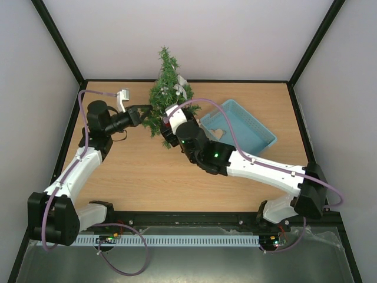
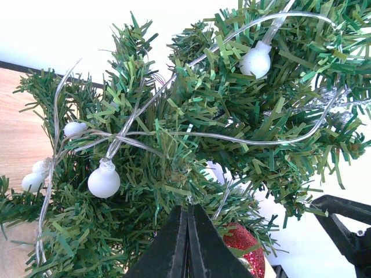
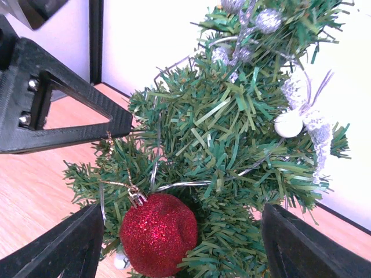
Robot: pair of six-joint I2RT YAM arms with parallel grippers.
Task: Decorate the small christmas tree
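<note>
The small green tree (image 1: 168, 91) stands at the back of the table, wound with a clear light string and white bulbs (image 2: 104, 179). A red glitter ball (image 3: 159, 234) hangs low among its branches. From the ball's cap, a thin gold cord (image 3: 119, 185) runs up to the fingertips of my left gripper, which is shut against the tree's left side; whether the cord is pinched there I cannot tell. My right gripper is open in front of the tree. The ball shows between its spread fingers, apart from both.
A blue basket (image 1: 259, 127) sits right of the tree, with a pale object (image 1: 218, 133) at its near left corner. Silver ribbon (image 1: 181, 85) decorates the tree's upper right. The table's front middle (image 1: 153, 183) is bare.
</note>
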